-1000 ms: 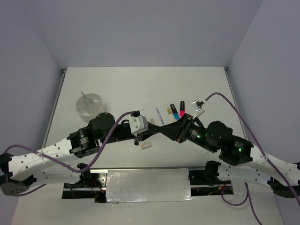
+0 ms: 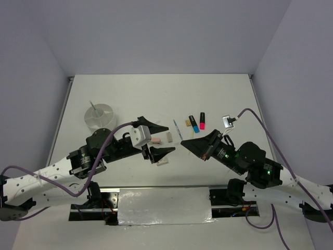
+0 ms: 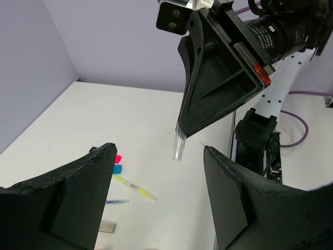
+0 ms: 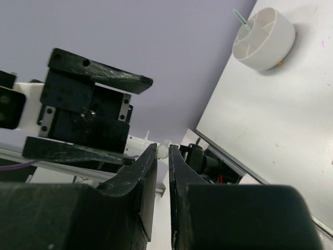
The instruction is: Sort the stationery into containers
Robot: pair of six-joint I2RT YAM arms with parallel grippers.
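Note:
My left gripper [image 2: 162, 139] stands open over the table's middle, its fingers empty. My right gripper [image 2: 185, 144] faces it from the right, shut on a small pale, translucent stick [image 3: 178, 146] that points down from its tips in the left wrist view. A white divided container [image 2: 105, 117] with a pale green item in it stands at the left. A blue pen [image 2: 177, 126], yellow pen [image 3: 134, 187], markers [image 2: 202, 121] and several small blocks [image 2: 162, 161] lie on the table.
The white table [image 2: 156, 88] is clear at the back. Walls rise behind and at both sides. Both arms occupy the front.
My left gripper has opened and drawn back slightly left from the right gripper, where they met earlier. The right gripper has moved slightly right and down in the top view, holding the pale stick.

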